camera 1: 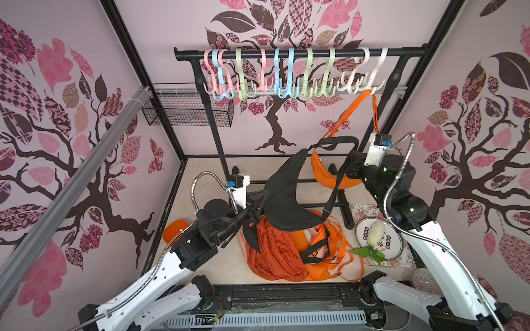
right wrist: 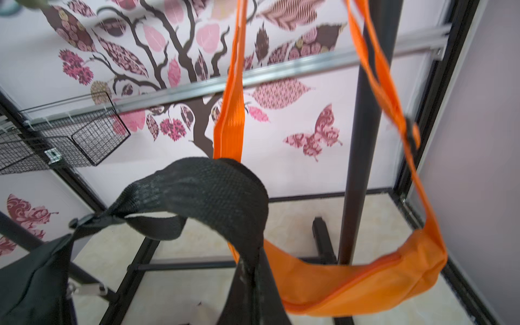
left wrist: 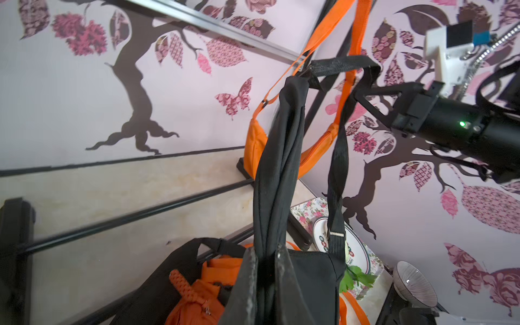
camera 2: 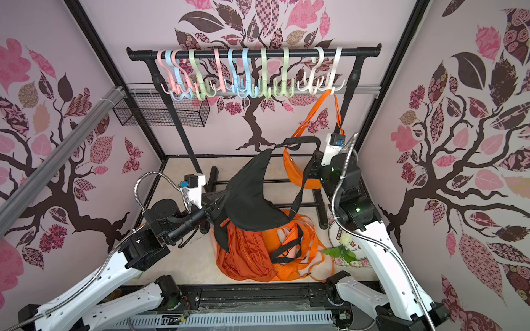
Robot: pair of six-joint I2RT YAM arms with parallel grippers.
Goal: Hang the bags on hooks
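Observation:
A black bag (camera 1: pixel 281 198) hangs stretched between my two grippers, above the pile of bags. My left gripper is shut on the bag's dark fabric, which rises folded from its fingers. In the right wrist view, the black strap (right wrist: pixel 200 187) runs in a loop down into my right gripper, which is shut on it. Pastel hooks hang in a row on the black rail (camera 1: pixel 248 54): pink, blue, green (camera 1: pixel 326 74) and white (camera 1: pixel 377 71). They are all higher than both grippers, towards the back.
An orange bag (camera 1: pixel 328 179) hangs from a white hook, right behind my right gripper. Orange and red bags (camera 1: pixel 276 251) lie piled on the floor. A plate (camera 1: pixel 361 231) with a white-headed plant (camera 1: pixel 376 234) stands at right. The wire basket (camera 1: pixel 187 110) hangs at back left.

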